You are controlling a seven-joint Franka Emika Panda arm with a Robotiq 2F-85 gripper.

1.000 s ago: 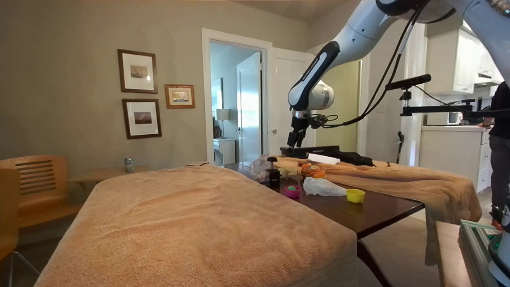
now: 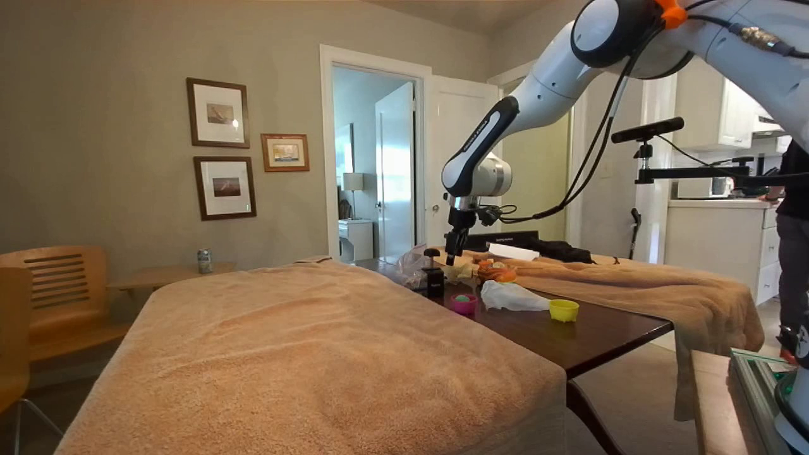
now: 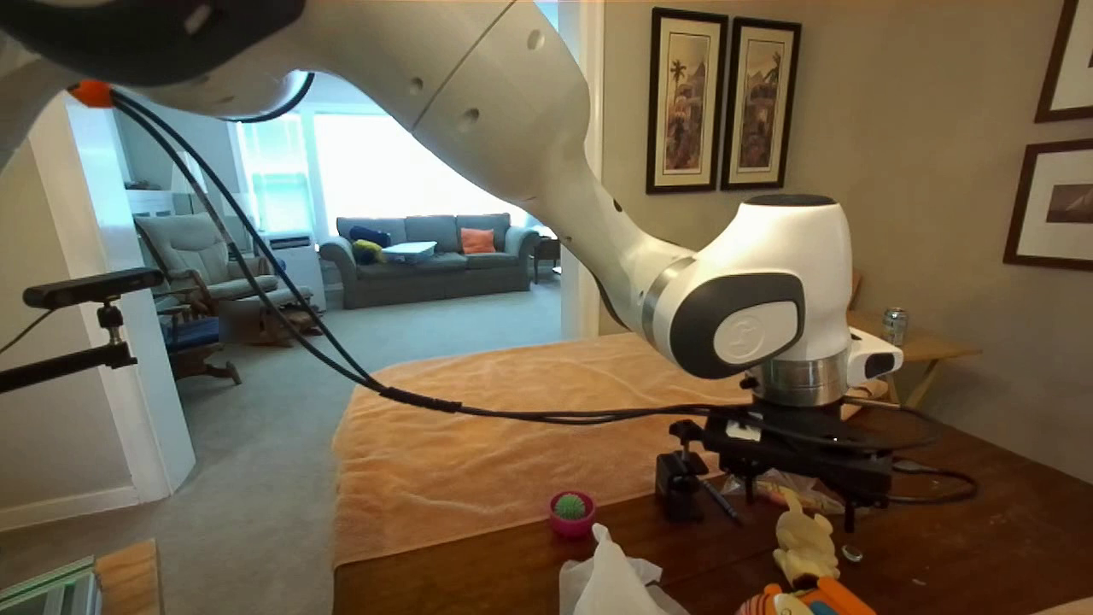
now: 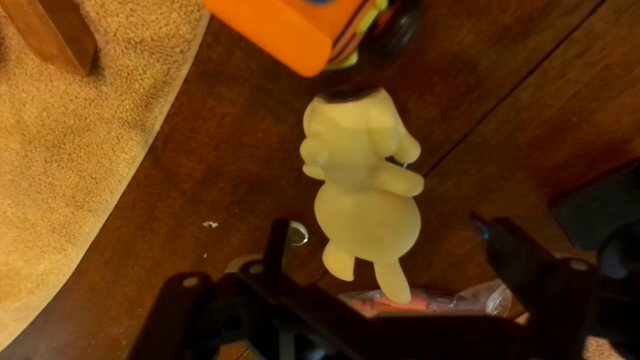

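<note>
A pale yellow animal figure [image 4: 366,204] lies on the dark wooden table, its feet toward my gripper in the wrist view. My gripper is open above the table, one finger on either side of the figure's lower body, with nothing held. In exterior view 2 the same yellow figure [image 3: 804,543] shows just below and in front of the gripper [image 3: 799,507]. Exterior view 1 has the gripper [image 2: 452,258] low over the far part of the table, where the figure is partly hidden among other things.
An orange toy [image 4: 300,30] lies close beyond the figure's head. A black clamp [image 3: 678,487] stands on the table near the gripper. Also on the table are a pink bowl with a green ball [image 3: 570,509], a white bag [image 2: 512,296] and a yellow cup [image 2: 563,310]. Towels flank the bare wood.
My arm has come down and a little to the left in exterior view 1, bringing the gripper closer to the tabletop. The objects on the table look unmoved.
</note>
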